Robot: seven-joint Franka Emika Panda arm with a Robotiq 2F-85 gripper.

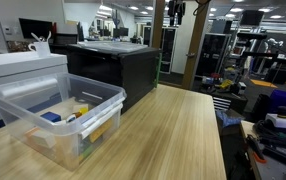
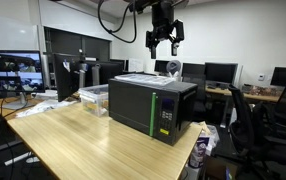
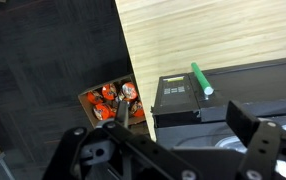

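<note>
My gripper (image 2: 164, 47) is high above the black microwave (image 2: 131, 106), pointing down with its fingers spread and nothing between them. In the wrist view the gripper also shows its two dark fingers wide apart. Below it are the microwave's control panel (image 3: 173, 92) and green door handle (image 3: 201, 80), well away from the fingers. The microwave door looks shut. At the top of exterior view 1 the gripper (image 1: 175, 14) shows small, above the far end of the microwave (image 1: 138, 75).
A clear plastic bin (image 1: 98, 97) with several small items stands beside the microwave. Papers (image 1: 113, 46) lie on the microwave's top. The wooden table (image 1: 163, 135) is bare in front. Beyond the table's edge, a box of red items (image 3: 113, 98) sits lower down.
</note>
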